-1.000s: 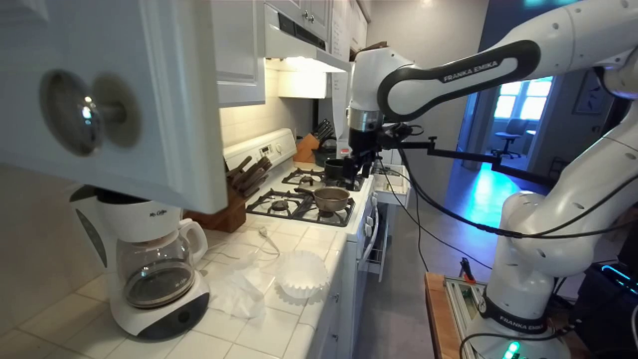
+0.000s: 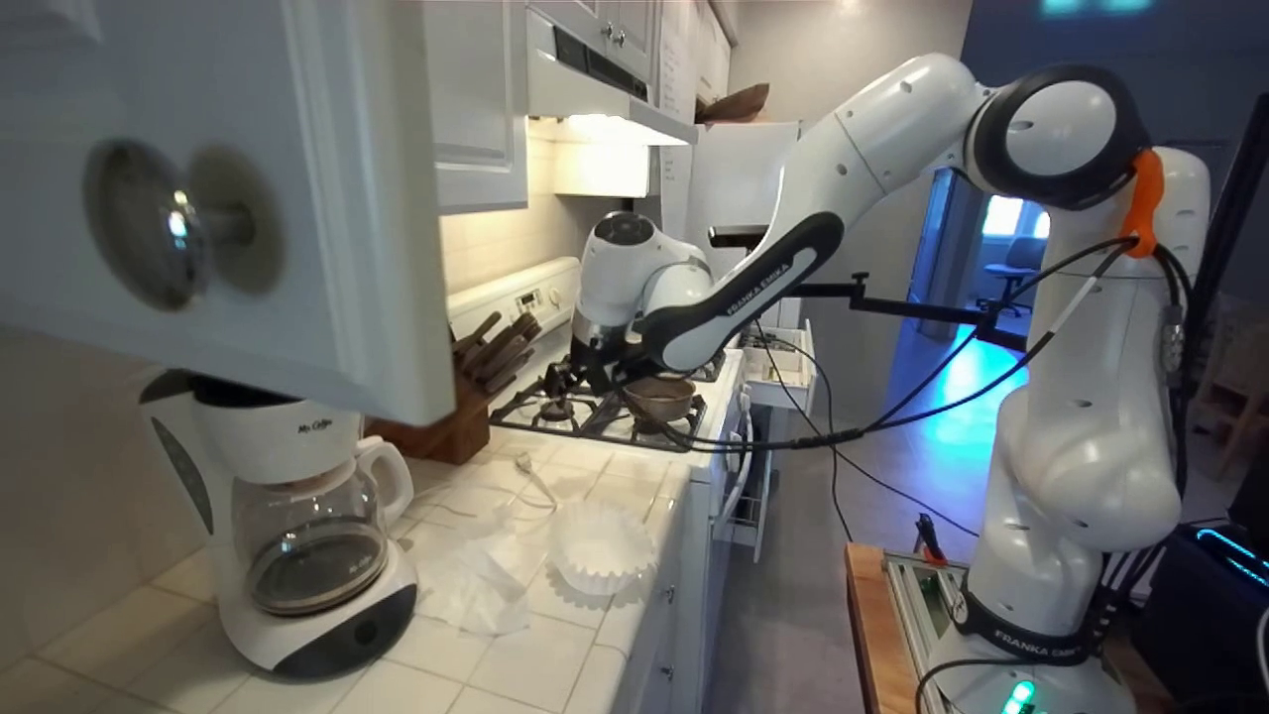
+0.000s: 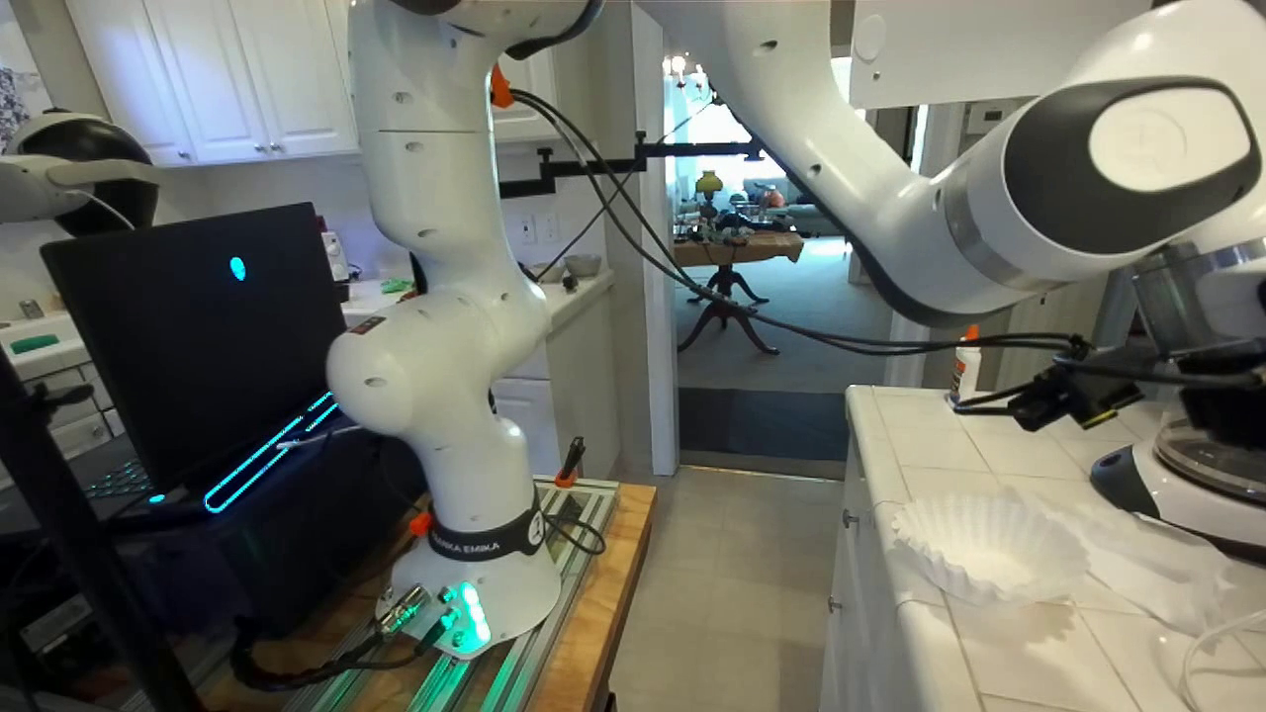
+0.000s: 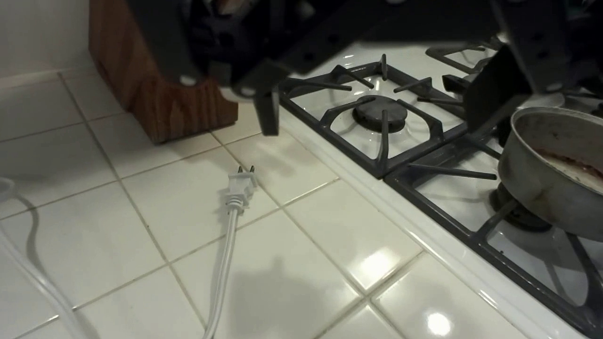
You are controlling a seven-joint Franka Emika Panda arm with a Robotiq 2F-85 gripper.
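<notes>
Spread wide at the top of the wrist view, my gripper is open, and nothing sits between its fingers. Beneath and to the left of it, a white two-prong plug (image 4: 241, 189) lies on the tiled counter, prongs toward the knife block. In exterior view 1 the gripper (image 2: 585, 371) hangs over the near part of the stove, apart from the coffee maker (image 2: 311, 535). A white fluted paper filter (image 2: 601, 547) rests on the counter beside some crumpled clear or white sheet (image 2: 478, 585).
A metal pan (image 4: 551, 169) stands on a burner at the right. The wooden knife block (image 4: 186, 110) blocks the counter's back left. An open cabinet door (image 2: 369, 238) hangs above the coffee maker. Bare tiles (image 4: 316, 243) lie between plug and stove.
The arm has swung left in exterior view 1, from over the stove's far right side to its near part, and its hand has tilted. The counter objects have stayed put.
</notes>
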